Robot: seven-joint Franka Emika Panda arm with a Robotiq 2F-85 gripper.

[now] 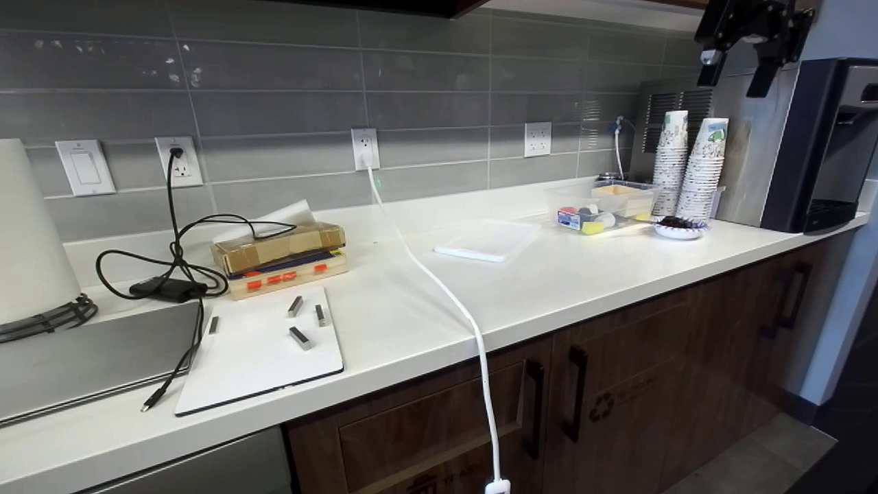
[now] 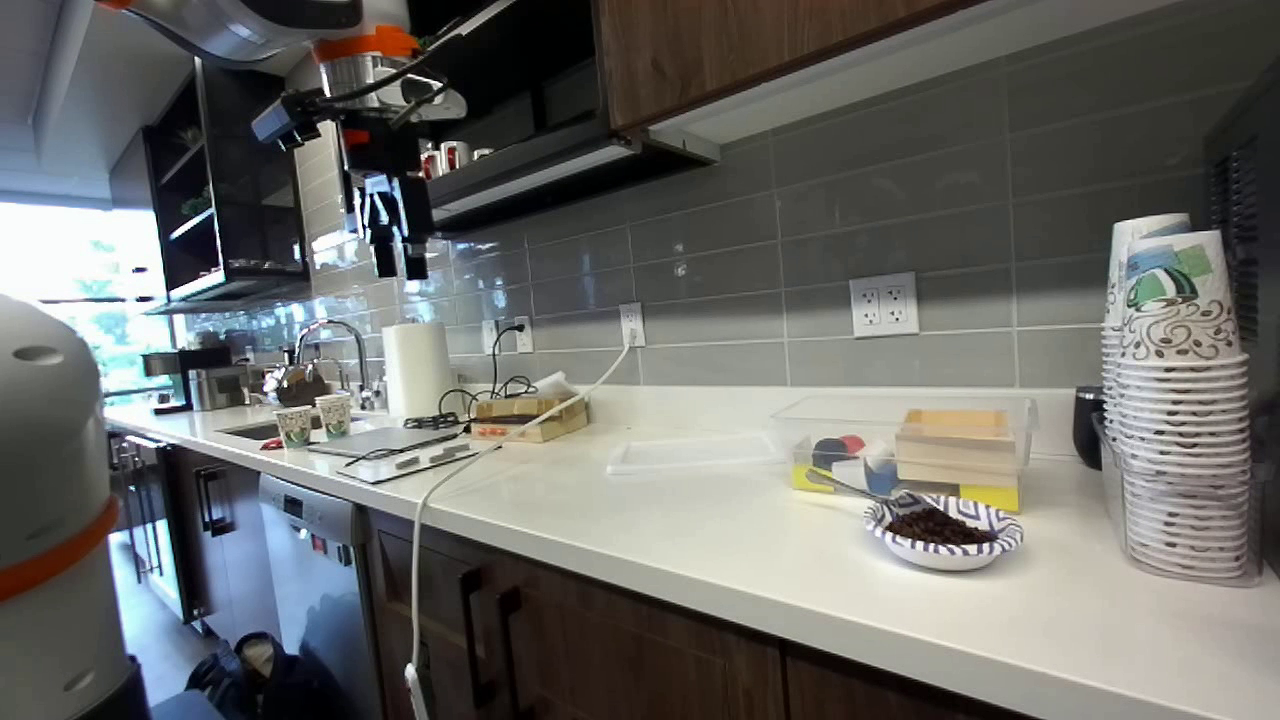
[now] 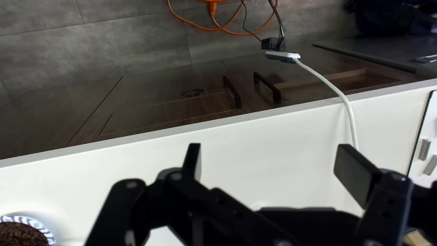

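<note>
High above the white counter (image 1: 428, 304) hangs my gripper, its two fingers spread wide and nothing between them, so it is open. In the second exterior view the same gripper (image 2: 399, 262) shows in the air, well clear of the counter. A patterned bowl (image 2: 948, 554) of dark brown bits stands on the counter with a spoon (image 2: 846, 485) resting at its rim. Several small metal blocks (image 1: 300, 337) lie on a white board (image 1: 255, 370). A clear bin (image 2: 786, 438) with assorted items sits behind the bowl, and a clear lid (image 1: 485, 240) lies flat nearby.
From the wall outlet a white cord (image 1: 444, 288) runs across the counter and over its front edge. Stacked paper cups (image 2: 1182, 456) stand at the far end. Boxes (image 1: 284, 259) and a black cable (image 1: 177, 263) lie near the board. The counter's middle is mostly bare.
</note>
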